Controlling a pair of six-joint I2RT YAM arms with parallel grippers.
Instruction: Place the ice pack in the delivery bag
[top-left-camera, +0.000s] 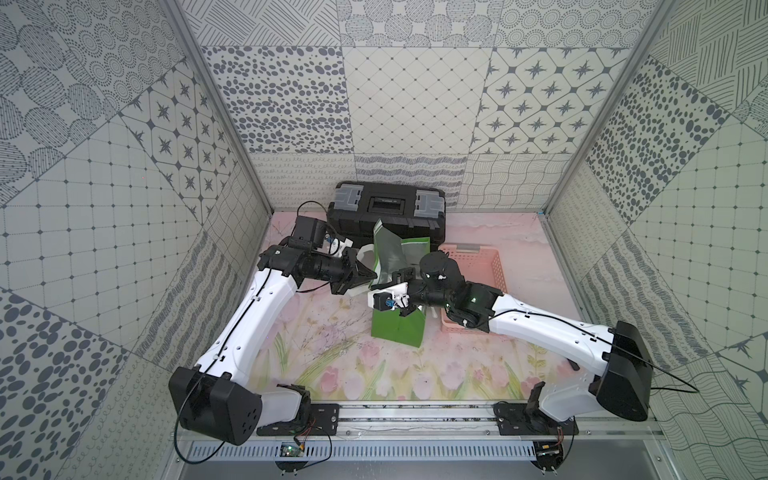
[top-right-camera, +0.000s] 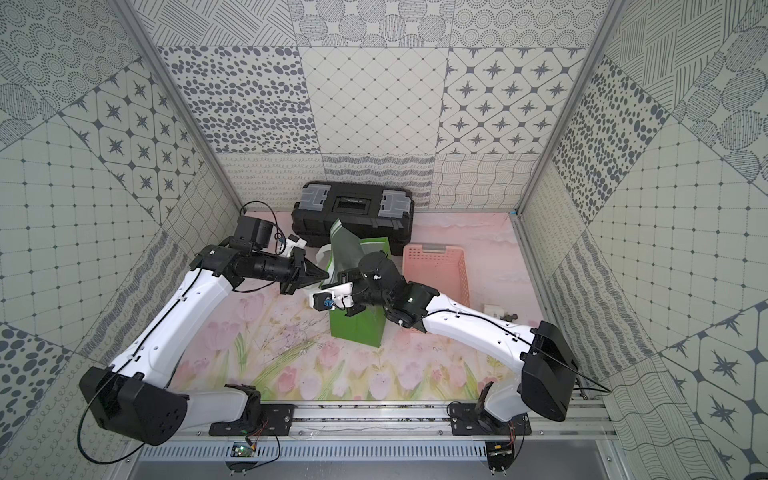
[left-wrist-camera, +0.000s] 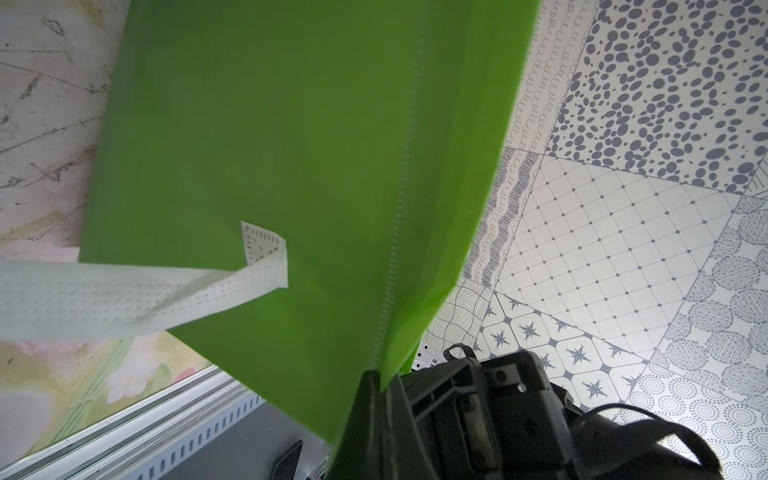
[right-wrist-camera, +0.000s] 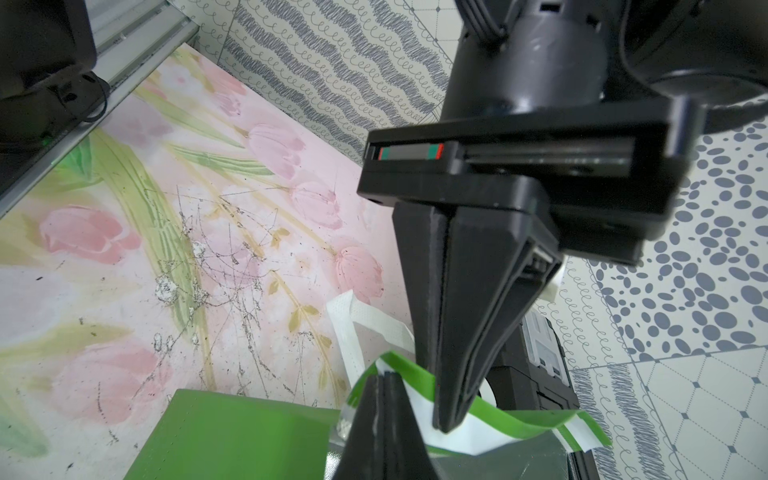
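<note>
The green delivery bag (top-left-camera: 397, 328) stands mid-table, its silver-lined top (top-right-camera: 345, 244) raised. My left gripper is shut at the bag's green edge; in its wrist view a white strap (left-wrist-camera: 144, 292) crosses the green side. My right gripper is shut at the bag's green-and-white trimmed rim (right-wrist-camera: 496, 424), with the left gripper's fingers close beside it; whether either pinches the fabric is hard to tell. I cannot make out the ice pack.
A black toolbox (top-left-camera: 386, 200) lies behind the bag. A pink basket (top-right-camera: 436, 264) stands right of it, partly behind my right arm. The table's left front is clear.
</note>
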